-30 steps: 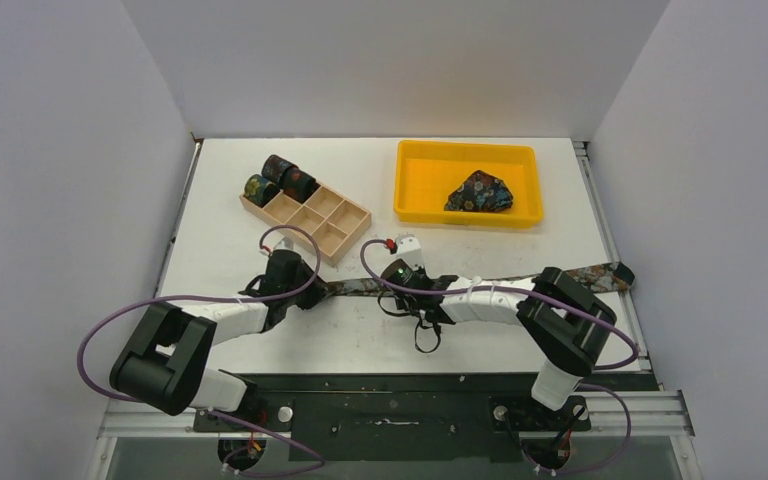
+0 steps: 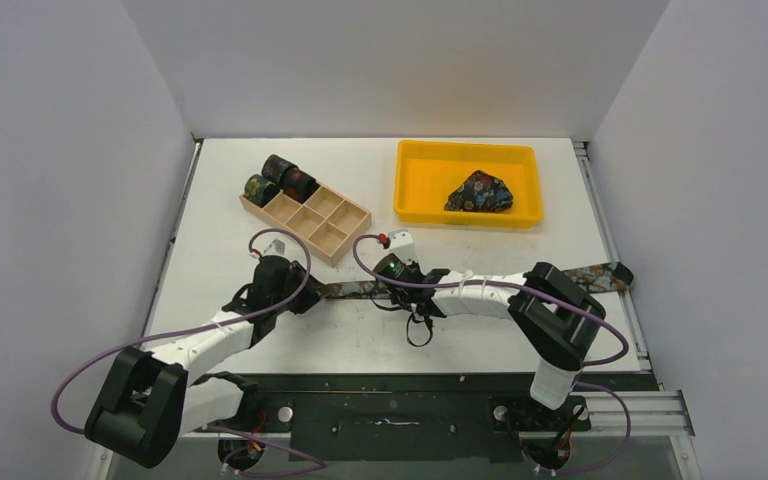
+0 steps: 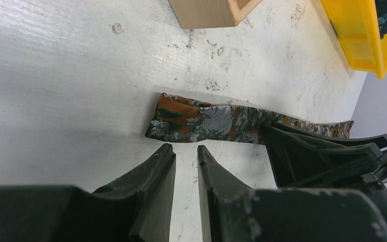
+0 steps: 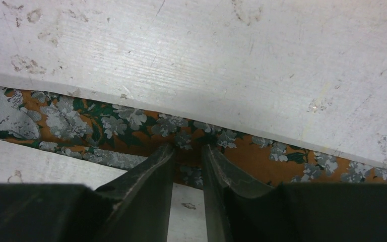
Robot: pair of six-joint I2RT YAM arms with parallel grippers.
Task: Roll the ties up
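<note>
A long camouflage-and-floral tie (image 2: 595, 278) lies flat across the table, its left end (image 3: 174, 121) folded over. My left gripper hangs just in front of that end, its fingertips a narrow gap apart with nothing visible between them. My right gripper is over the left part of the tie (image 4: 118, 126), fingertips parted a little on the brown cloth.
A wooden divider box (image 2: 325, 235) with several rolled ties stands at the back left. A yellow bin (image 2: 420, 180) holding bunched floral cloth stands at the back right. The front of the table is clear.
The left arm has drawn a little toward the front left. The right arm has shifted slightly left since about a second ago.
</note>
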